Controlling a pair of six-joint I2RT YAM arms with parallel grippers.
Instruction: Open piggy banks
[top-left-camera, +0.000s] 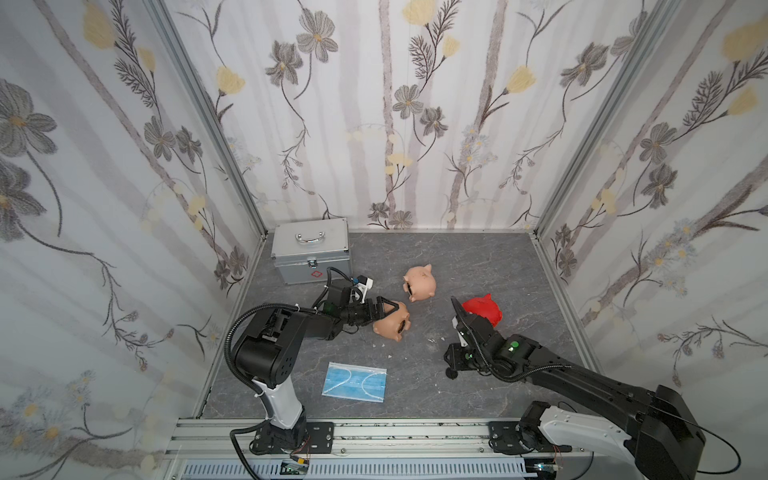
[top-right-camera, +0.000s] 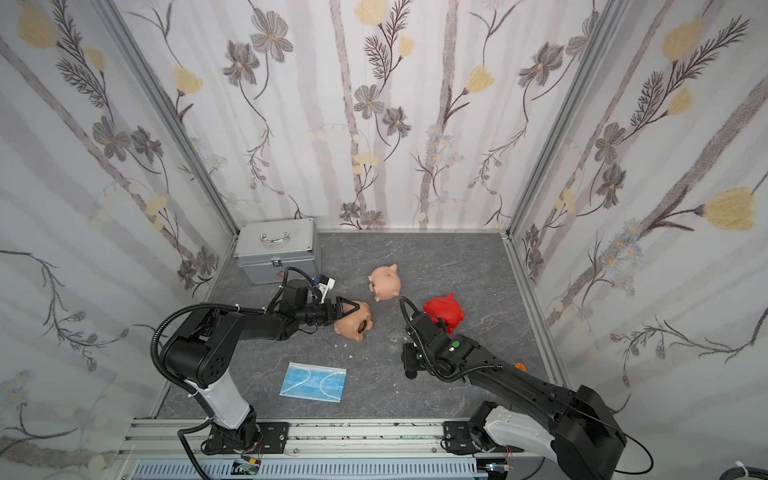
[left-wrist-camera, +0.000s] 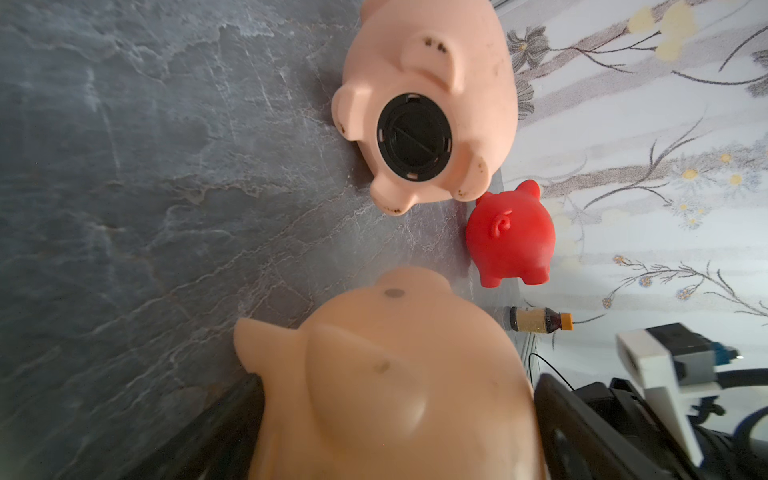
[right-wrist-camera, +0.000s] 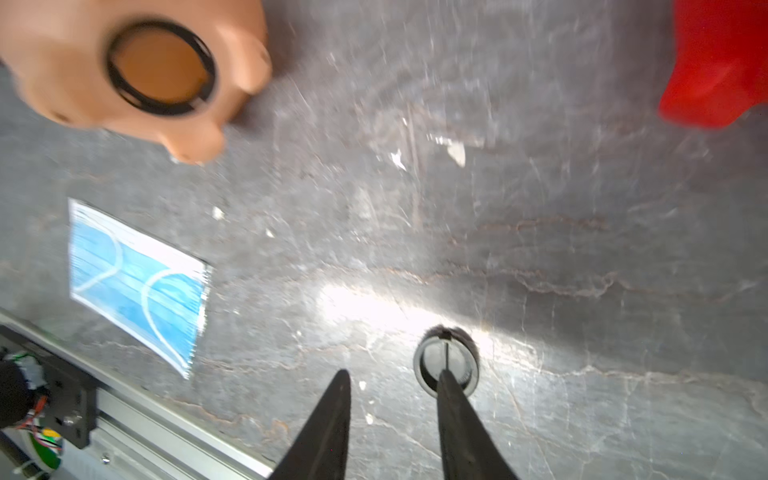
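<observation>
A peach piggy bank (left-wrist-camera: 416, 376) lies on its side between the spread fingers of my open left gripper. In the right wrist view, the black-rimmed belly hole of this piggy bank (right-wrist-camera: 232, 68) is uncovered. A second peach piggy bank (left-wrist-camera: 472, 88) behind it has its black plug (left-wrist-camera: 414, 136) in its belly. The red piggy bank (left-wrist-camera: 512, 240) lies on its side, partly behind the right arm in the top left view. My right gripper is open with an empty gap. A loose round black plug (right-wrist-camera: 446, 364) lies on the floor close by its right fingertip.
A blue face mask (top-left-camera: 354, 382) lies near the front edge. The silver case (top-left-camera: 310, 249) stands at the back left. Small light scraps (right-wrist-camera: 456, 152) are scattered mid-floor. An orange-capped bottle (left-wrist-camera: 540, 320) stands past the red pig.
</observation>
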